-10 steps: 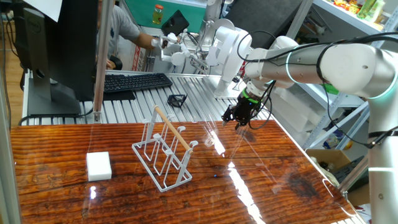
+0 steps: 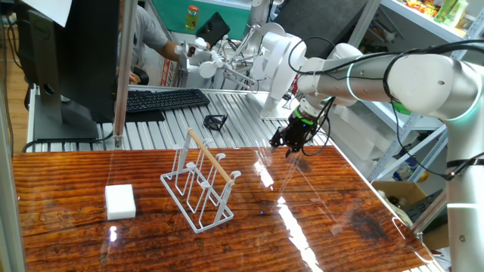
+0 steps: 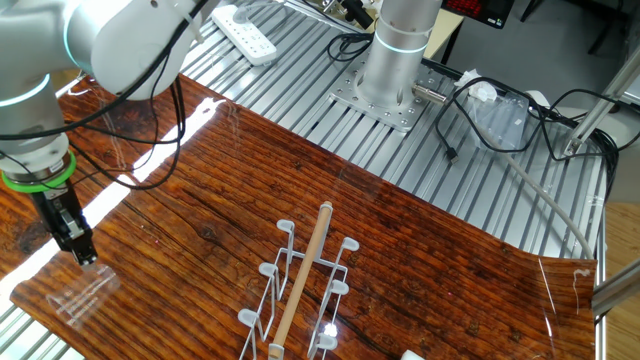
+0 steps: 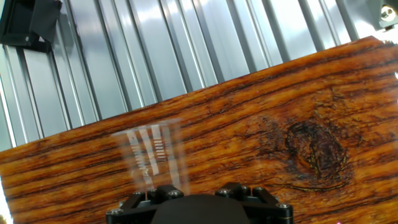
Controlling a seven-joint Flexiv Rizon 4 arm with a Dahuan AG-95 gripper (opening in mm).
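A clear plastic cup (image 4: 151,152) with pale streaks across it appears to lie on its side on the brown wood-grain table, close to the edge by the metal slats. In exterior view 2 the same see-through cup (image 3: 84,297) is just below and beside the fingertips. My gripper (image 2: 283,146) hangs low over the table's far side, pointing down. The wrist view has its two black fingers (image 4: 151,195) standing apart at the bottom of the picture, with no object visible between them. A white rack (image 2: 198,181) with a wooden top bar and several upright prongs stands empty mid-table.
A white block (image 2: 119,202) sits left of the rack. Beyond the table edge are a keyboard (image 2: 166,100) and a small black frame (image 2: 215,122) on metal slats. The table (image 2: 333,215) is bare right of the rack except for the clear plastic cup, with bright glare.
My arm and gripper hold practically the same place. In the background, a person's hand has shifted slightly to the left. The rack and white block are unmoved.
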